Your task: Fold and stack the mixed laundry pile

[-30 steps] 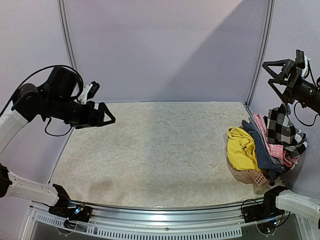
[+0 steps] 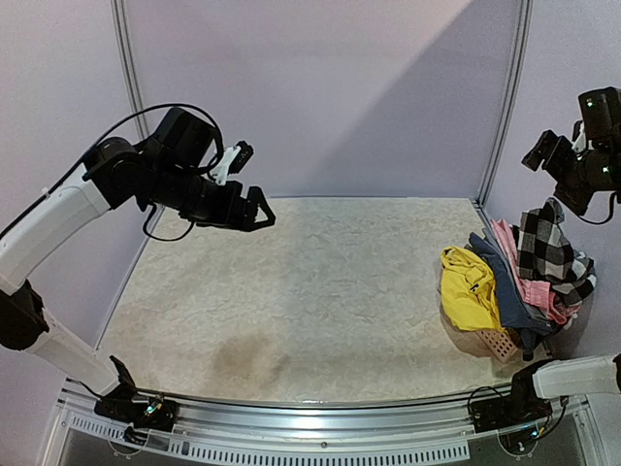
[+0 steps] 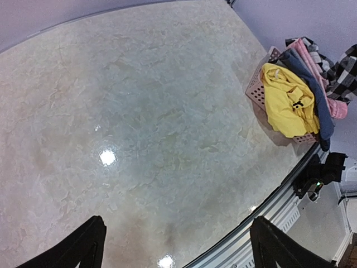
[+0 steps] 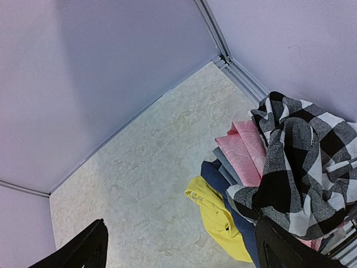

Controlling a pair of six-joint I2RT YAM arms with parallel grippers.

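Observation:
A heaped laundry pile fills a pinkish perforated basket at the table's right: a yellow garment, navy and grey-blue cloth, pink cloth and a black-and-white checked garment on top. My left gripper hangs open over the left-middle of the table, away from the pile. My right gripper hovers open above and behind the checked garment, which fills the right of the right wrist view.
The marbled table is bare from its left side to the basket. Pale walls enclose the back and sides, and a metal rail runs along the front edge.
My left arm has moved right, toward the table's middle. My right gripper has shifted and turned above the pile. The laundry is unchanged.

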